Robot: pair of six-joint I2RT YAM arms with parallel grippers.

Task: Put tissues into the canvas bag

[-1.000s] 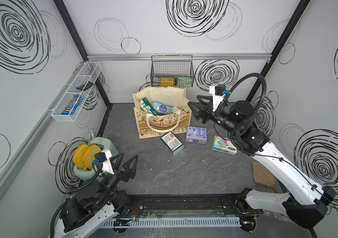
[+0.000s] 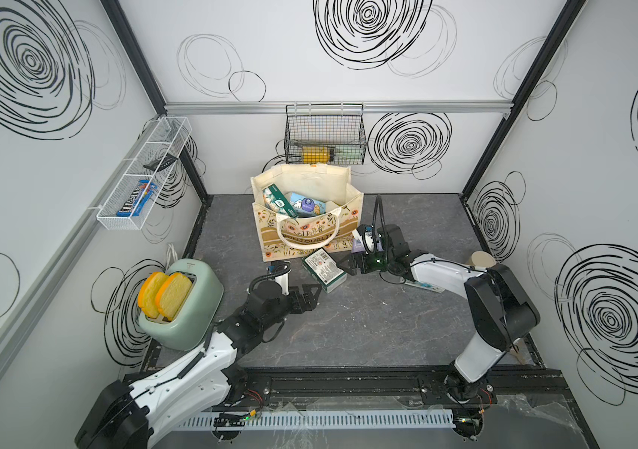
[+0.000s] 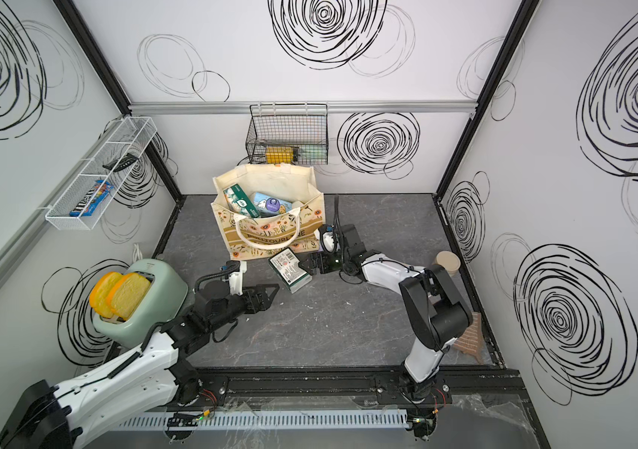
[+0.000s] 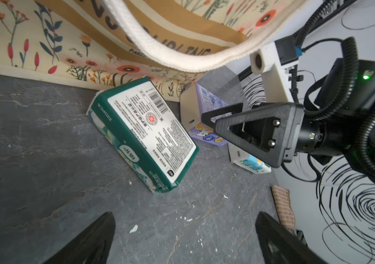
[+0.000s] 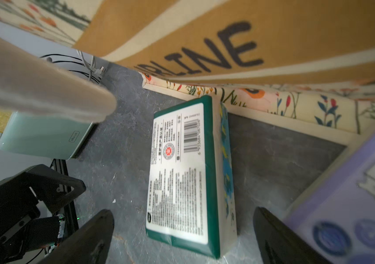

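The floral canvas bag (image 2: 304,235) stands at the back, holding a green pack (image 2: 280,200) and a blue one (image 2: 306,204). In front of it lies a green-and-white tissue pack (image 4: 147,132). My open left gripper (image 2: 305,297) is low, just front-left of that pack, nothing between its fingers. My open right gripper (image 2: 356,261) is low at that pack's right, beside a purple pack (image 4: 209,105), which it largely hides in the top views. A third pack (image 4: 249,160) lies farther right, partly hidden.
A mint toaster (image 2: 200,310) with bread stands at left. A wooden cylinder (image 3: 447,262) and brown cloth (image 3: 467,336) sit at right. Wire baskets (image 2: 324,131) hang on the back and left walls. Bare table lies in front of the packs.
My right gripper has come down from above the bag's right to table level by the green pack. My left gripper has moved right toward that pack. The packs appear unmoved.
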